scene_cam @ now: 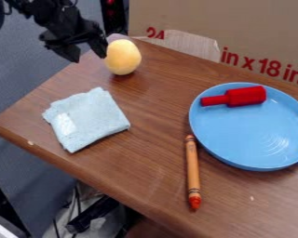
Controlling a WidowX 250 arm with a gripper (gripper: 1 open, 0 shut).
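Observation:
My black gripper (77,45) hangs at the top left, just left of a yellow round object (123,57) on the wooden table; whether its fingers are open is hard to make out. A folded pale blue cloth (86,120) lies at the table's left. On the right a blue plate (249,135) holds a red cylindrical object with a handle (244,96). An orange crayon-like stick (193,174) lies beside the plate, red end toward the front.
A large cardboard box (220,28) stands along the back, with a pale opaque strip before it. The table's middle (152,112) is clear. Its left edge drops to the floor.

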